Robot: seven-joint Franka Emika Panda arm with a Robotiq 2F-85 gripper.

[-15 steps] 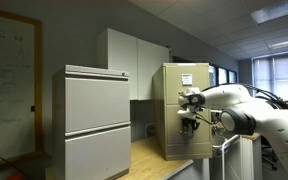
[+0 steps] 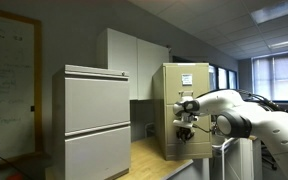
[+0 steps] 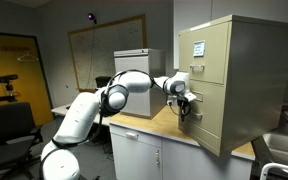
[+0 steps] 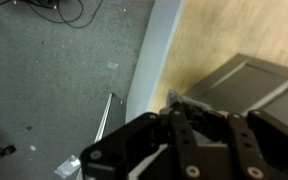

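Note:
A tall beige filing cabinet [image 3: 229,75] stands on the wooden counter, with drawers and metal handles on its front. My gripper [image 3: 184,114] is low against that front, close to a lower handle [image 3: 197,116]. In exterior view 1 the dark gripper [image 2: 184,133] covers part of the lower drawer face [image 2: 192,151]. The wrist view looks down past the dark gripper body onto the counter edge, with the grey cabinet [image 4: 274,85] at right. The gripper is shut; its fingertips are hidden, so what lies between them cannot be made out.
A white two-drawer cabinet [image 2: 96,120] stands left on the counter [image 2: 149,160], with bare counter between the two cabinets. White wall cupboards [image 2: 134,62] hang behind. Grey floor [image 4: 59,75] lies beyond the counter edge, with cables at its top.
My gripper has moved down and slightly left along the front of the beige cabinet in exterior view 1. The cabinets look unmoved.

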